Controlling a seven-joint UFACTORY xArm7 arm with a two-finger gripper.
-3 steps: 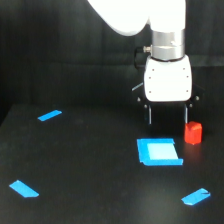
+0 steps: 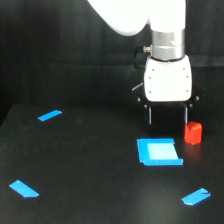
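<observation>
My gripper (image 2: 168,116) hangs at the upper right of the view, its dark fingers wide apart and nothing visible between them. A small red block (image 2: 193,134) rests on the black table, to the right of the gripper and slightly lower in the view. Below the gripper in the view lies a white square (image 2: 162,151) bordered by blue tape (image 2: 143,152) along its left, top and bottom sides.
Blue tape strips mark the table at the far left (image 2: 50,115), near left (image 2: 23,189) and near right (image 2: 196,197). The left and middle of the table (image 2: 80,160) are bare. A dark curtain (image 2: 60,60) hangs behind.
</observation>
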